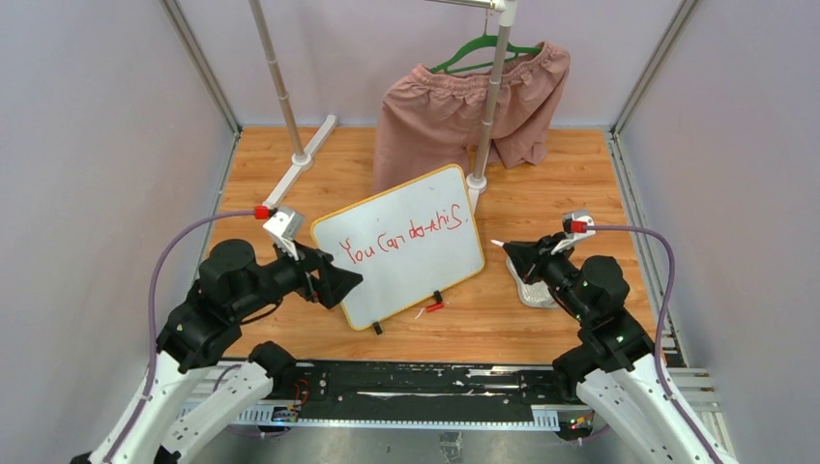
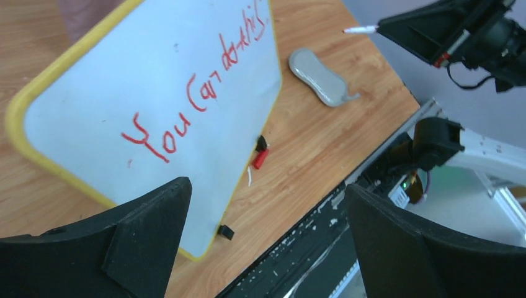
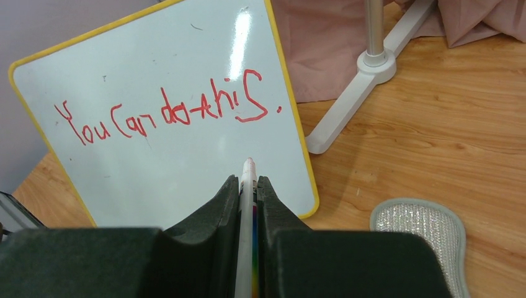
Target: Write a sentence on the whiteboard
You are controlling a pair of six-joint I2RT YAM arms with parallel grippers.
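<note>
The tilted whiteboard with a yellow rim carries red handwriting reading "You Can do this", with a red dot after it in the right wrist view. My right gripper is shut on a white marker, tip out, to the right of the board. My left gripper stands open over the board's left end, its fingers wide apart with nothing held between them.
A red cap and small black clips sit at the board's lower edge. A grey mesh pad lies under the right arm. Behind stands a rack with pink shorts.
</note>
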